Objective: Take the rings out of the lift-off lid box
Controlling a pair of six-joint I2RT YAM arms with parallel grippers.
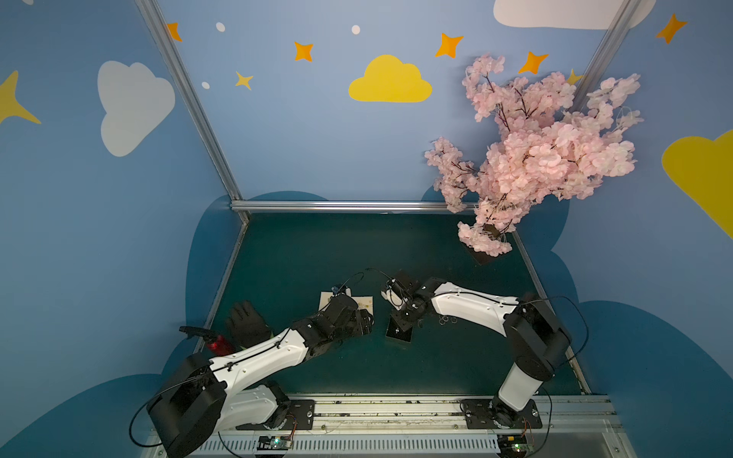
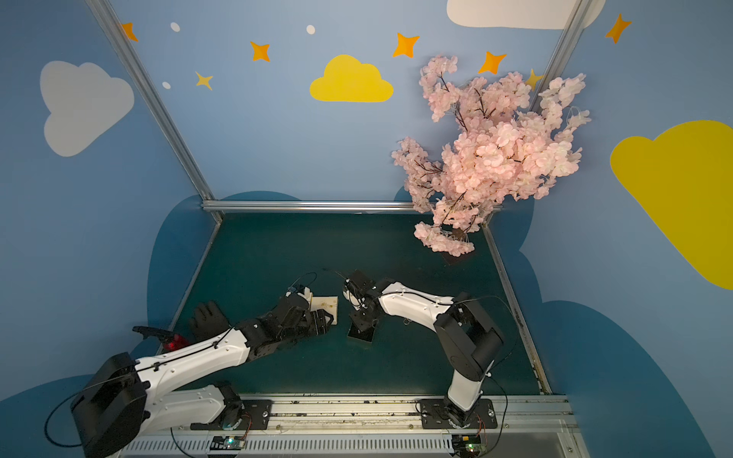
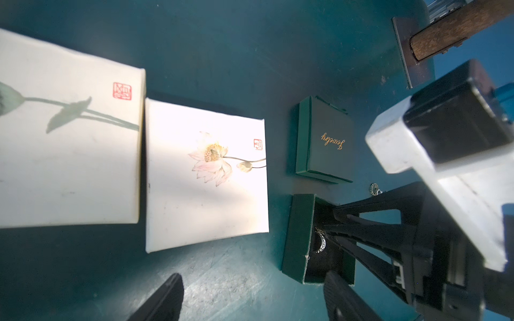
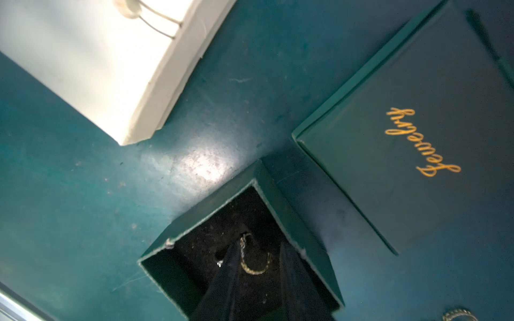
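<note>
The green lift-off box base (image 4: 286,206) stands uncovered on the table, its inside lined in black. A silver ring lies in it, also visible as a ring (image 3: 320,241) in the left wrist view. My right gripper reaches down into the box, its fingers apart on either side of that ring; whether either finger touches it I cannot tell. Beside the box lies the green lid (image 4: 412,144) with gold "Jewelry" lettering. Another ring (image 4: 459,314) is on the table past the lid. My left gripper is open and empty, left of the box.
Two white flower-printed boxes, one (image 3: 206,182) nearer the green box and another (image 3: 69,139) further left, lie below the left arm's side. A black glove (image 1: 248,324) and a red-and-black tool (image 1: 220,343) sit at the left. The back table is clear except for the pink blossom tree at the right.
</note>
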